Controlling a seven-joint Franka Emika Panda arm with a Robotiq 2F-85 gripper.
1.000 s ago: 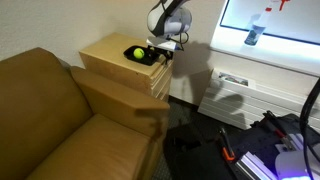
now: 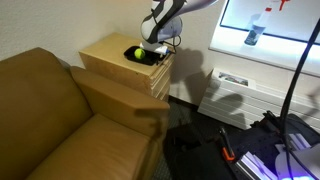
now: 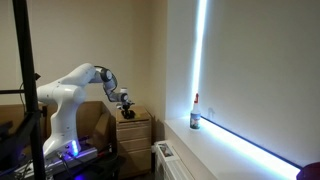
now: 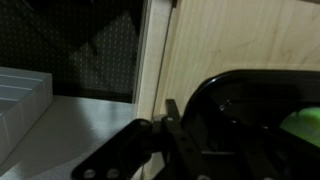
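A black tray (image 2: 145,57) with rounded corners lies on the wooden cabinet (image 2: 103,47), holding a green ball (image 2: 139,52). In the wrist view, the tray's rim (image 4: 250,73) curves in from the right, with part of the green ball (image 4: 303,124) inside. My gripper (image 2: 156,48) is low over the right end of the tray in exterior view 1. Its dark fingers blend with the black tray in the wrist view, so neither their opening nor any contact with the rim can be made out.
Right of the cabinet, a white slatted unit (image 2: 232,97) stands below the window ledge. A bottle (image 2: 258,27) stands on that ledge. The brown sofa (image 2: 75,125) fills the left foreground. Bare wooden top shows left of the tray.
My gripper and forearm have moved left, to the tray's right end. The tray and green ball look to be in the same place.
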